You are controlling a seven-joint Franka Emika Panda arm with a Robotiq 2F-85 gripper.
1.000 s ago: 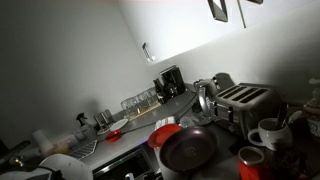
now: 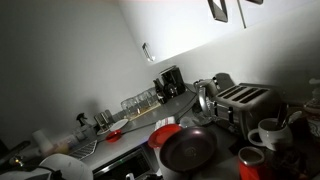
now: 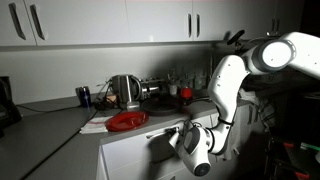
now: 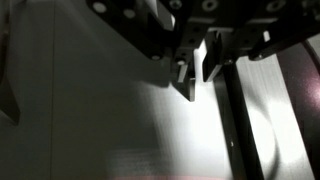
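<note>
My gripper is low at the pale cabinet front [image 4: 90, 110], just below the counter edge. In the wrist view its two dark fingers stand a little apart, with a narrow bright gap and nothing seen held between them. From the second exterior view the white arm [image 3: 232, 78] reaches down from the right, its hand beside the cabinet front [image 3: 125, 155]. A dark patch [image 3: 160, 150] shows next to the hand; I cannot tell what it is.
On the counter are a dark frying pan [image 2: 188, 148], a red plate [image 2: 164, 134], a toaster [image 2: 244, 104], a red mug [image 2: 252, 163] and a white mug [image 2: 270, 134]. A kettle [image 3: 126, 90] stands behind the red plate [image 3: 126, 121]. White cabinets [image 3: 110, 22] hang above.
</note>
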